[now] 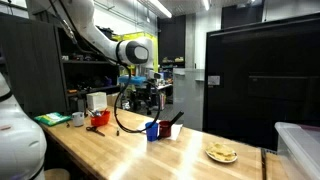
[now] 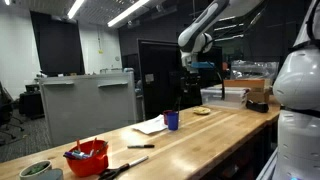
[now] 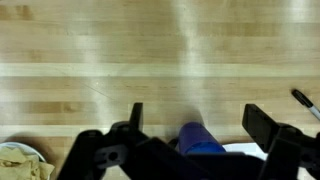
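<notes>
My gripper is open, its two dark fingers wide apart with bare tabletop between their tips in the wrist view. It hangs above the wooden table. A blue cup point(image 3: 196, 134) shows at the lower edge of that view, partly hidden by the gripper body. In exterior view 1 the blue cup point(image 1: 152, 131) stands upright below my gripper point(image 1: 150, 104), apart from it. Beside it is a dark red cup point(image 1: 165, 129) with a dark handle-like thing sticking up from it. A plate point(image 1: 221, 157) bears crumpled yellow cloth or food.
A red basket point(image 2: 88, 163) with items, a bowl point(image 2: 38, 169) and dark tools point(image 2: 137, 147) lie at the other end. White paper point(image 2: 150, 126) lies near the cups; a black marker point(image 3: 305, 100) is at the wrist view's right. Much of the tabletop is clear.
</notes>
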